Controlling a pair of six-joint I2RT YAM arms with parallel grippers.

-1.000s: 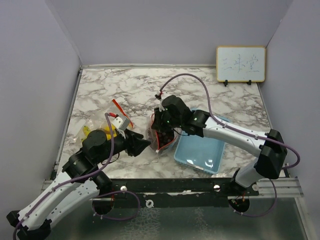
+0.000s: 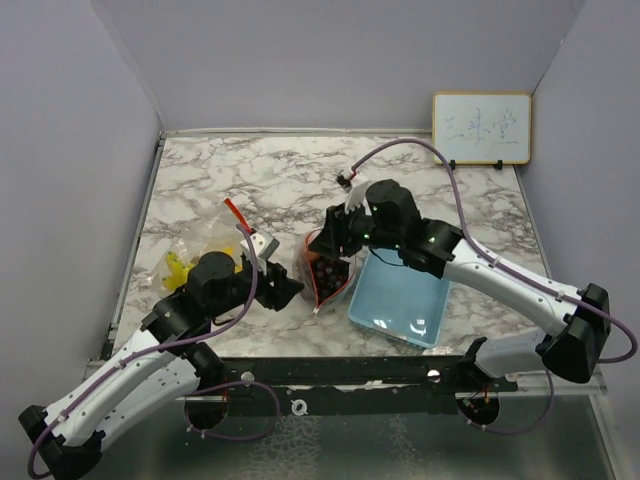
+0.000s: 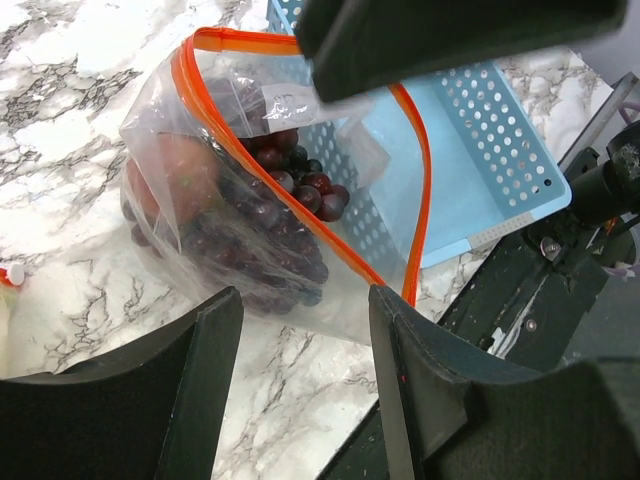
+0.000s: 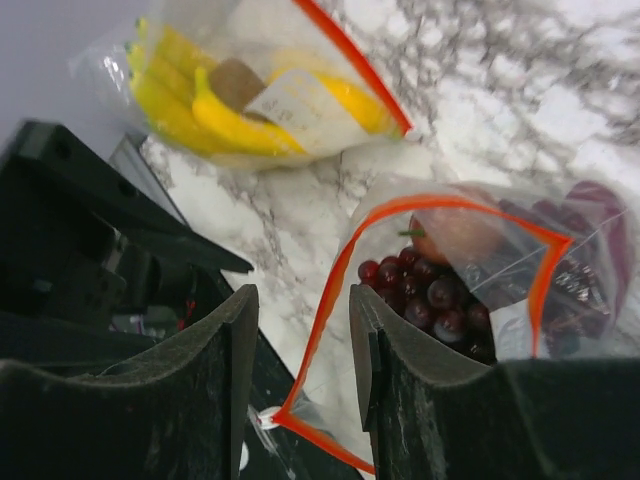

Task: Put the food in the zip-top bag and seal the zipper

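Note:
A clear zip top bag with an orange zipper rim (image 3: 262, 168) stands mouth open on the marble table, holding dark grapes (image 3: 305, 188) and a reddish round fruit (image 3: 178, 172). In the top view, my left gripper (image 2: 288, 290) is at the bag's left front side. Its fingers are apart with nothing between them, the bag's lower corner just beyond the tips. My right gripper (image 2: 328, 248) hovers over the back of the bag mouth. The right wrist view has its fingers (image 4: 228, 345) spread, with the orange rim behind the gap and apparently not gripped.
Another zip bag (image 4: 260, 85) with bananas and a brown fruit lies on the left of the table. An empty blue tray (image 2: 402, 300) is right of the grape bag. A whiteboard (image 2: 482, 128) stands back right. The back of the table is clear.
Over the last second my right gripper moved slightly further right over the bag's mouth. The left gripper moved a little right toward the bag.

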